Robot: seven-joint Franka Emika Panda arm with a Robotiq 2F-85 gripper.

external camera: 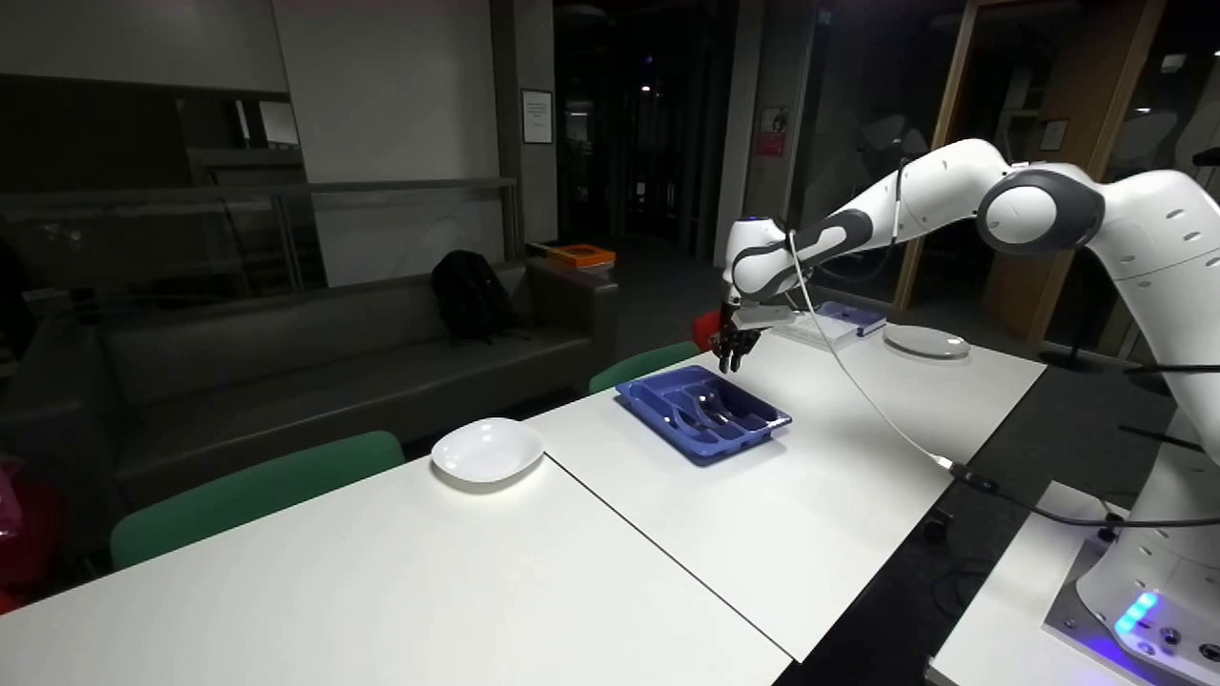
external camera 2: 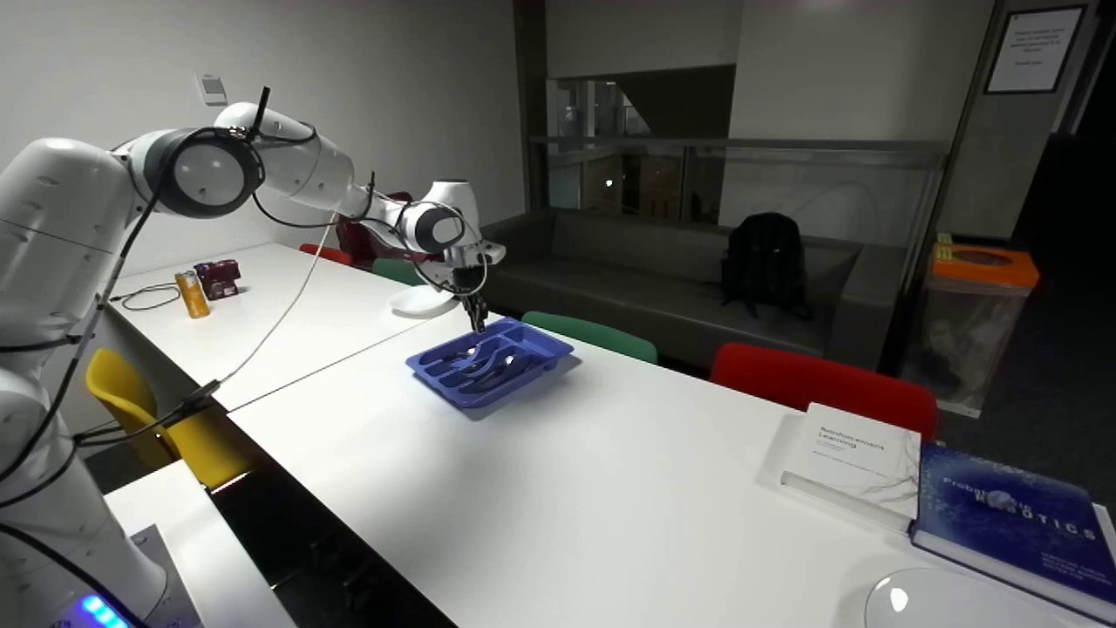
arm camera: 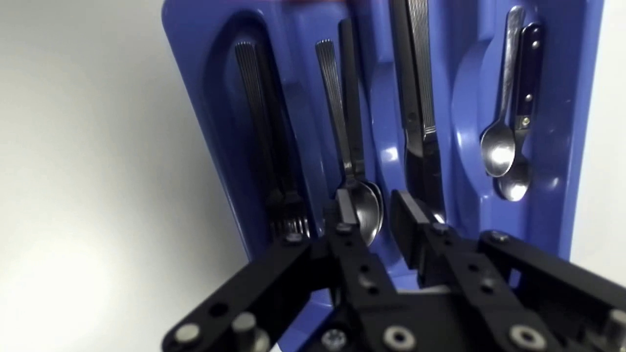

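My gripper hangs over the blue cutlery tray [arm camera: 572, 146], its fingers apart and nothing visibly held between them. Exterior view 1 shows the gripper [external camera: 729, 358] raised clear above the tray's back edge; the tray [external camera: 675, 429] itself rests flat on the table. Seen from the wrist, large spoons [arm camera: 334, 97] lie in one slot, their bowls below the gap between my fingers. Forks [arm camera: 252, 88] fill the slot to the left, and knives [arm camera: 421, 70] the one to the right. Two small spoons [arm camera: 499, 149] share the rightmost compartment.
A white bowl [external camera: 488, 451] stands across the table seam from the tray. Two books [external camera 2: 853, 460] and a pale plate [external camera 2: 947, 602] occupy the other end. Cans [external camera 2: 192, 295] sit far left. Between tray and books the tabletop is bare.
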